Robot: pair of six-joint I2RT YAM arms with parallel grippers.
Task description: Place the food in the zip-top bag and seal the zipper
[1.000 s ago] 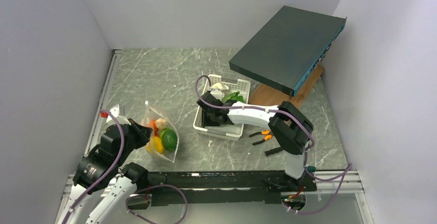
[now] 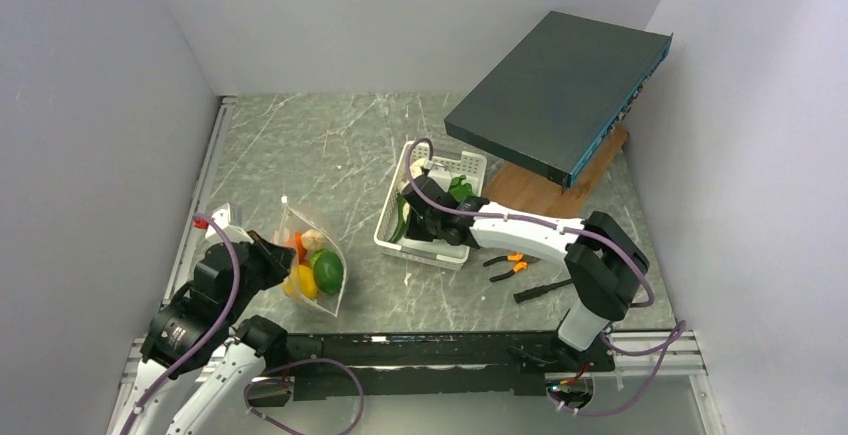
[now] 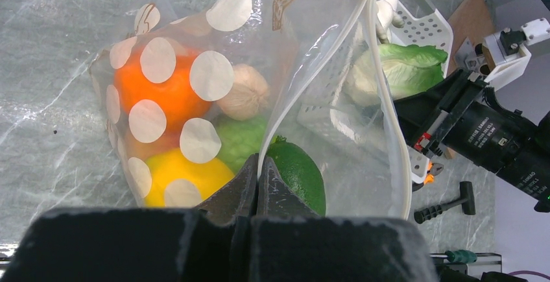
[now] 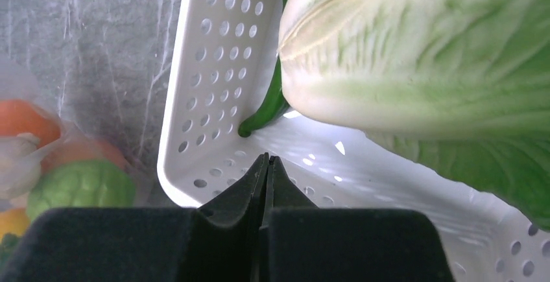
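Observation:
The green chili pepper (image 4: 266, 108) lies in the white basket (image 4: 170, 146), along its perforated wall and partly under a pale cabbage (image 4: 389, 61). My right gripper is shut with nothing between its fingertips; the chili's tip lies just beyond them. In the left wrist view, my left gripper is shut on one edge of the clear dotted zip bag (image 3: 233, 10), whose mouth gapes. Inside the bag are an orange item (image 3: 170, 94), a walnut-like item (image 3: 245, 91), a yellow item (image 3: 194, 172), a light green item (image 3: 240, 141) and a dark green item (image 3: 301, 175).
A dark flat box (image 2: 560, 95) rests over a wooden board (image 2: 530, 193) at the right. Orange-handled pliers (image 2: 510, 267) and a black hammer (image 2: 540, 290) lie right of the basket. Grey counter between bag and basket is free.
My right gripper missed the green chili pepper; its fingers closed without getting hold of it. My right gripper has moved away from the chili, which lies in the basket. The left gripper and bag have hardly moved.

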